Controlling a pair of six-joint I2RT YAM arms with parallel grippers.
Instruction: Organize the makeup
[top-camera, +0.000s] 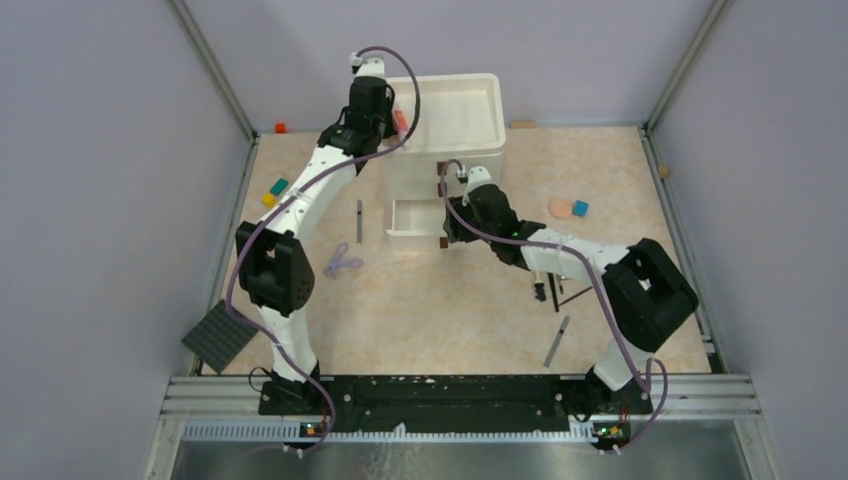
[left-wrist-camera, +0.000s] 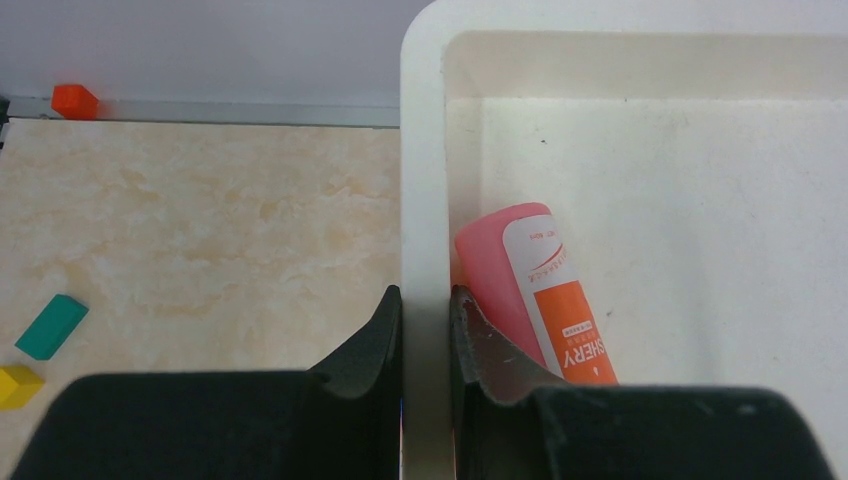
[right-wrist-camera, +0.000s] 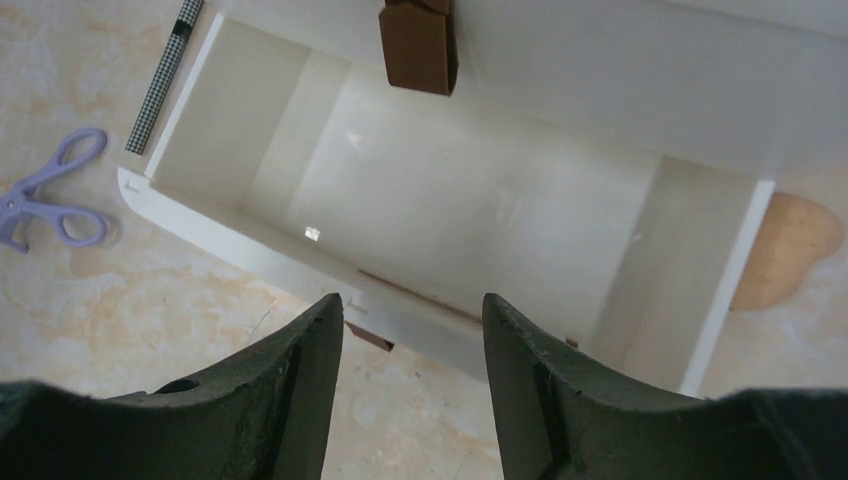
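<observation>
A white organizer (top-camera: 450, 110) stands at the back with an open lower drawer (top-camera: 410, 218). A pink bottle (left-wrist-camera: 520, 290) lies in its top tray. My left gripper is shut on the tray's left wall. My right gripper is part open over the drawer's front wall (right-wrist-camera: 250, 230), with nothing held. The drawer looks empty, and a brown pull (right-wrist-camera: 415, 55) shows above it.
Purple scissors (top-camera: 342, 262), small coloured blocks (top-camera: 278, 187) and a grey mat (top-camera: 220, 333) lie at the left. Brushes and pens (top-camera: 555, 340) lie at the right. The front middle of the table is clear.
</observation>
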